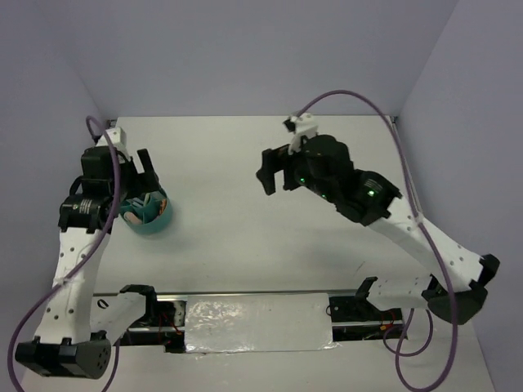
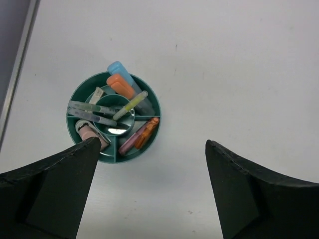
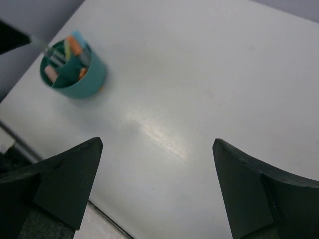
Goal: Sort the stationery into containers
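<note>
The round teal container (image 2: 72,110) stands at the table's left side. In the left wrist view, it holds a blue highlighter (image 2: 119,69), an orange highlighter (image 2: 119,85), a yellow pen (image 2: 130,105), a green pen (image 2: 89,107) and a grey-violet pen (image 2: 92,118). A shiny orange-brown piece (image 2: 147,133) lies beside a pink pen (image 2: 130,142) in one compartment; a pale pink item (image 2: 88,134) is in another. My left gripper is open above the container, its fingers empty. Mid-table hangs my right gripper, open with nothing between its fingers.
The white table (image 1: 221,220) is bare apart from the container. A silvery sheet (image 1: 258,323) lies past the front edge rail. Grey walls (image 1: 253,57) bound the back and sides. Purple cables (image 1: 448,343) loop over both arms.
</note>
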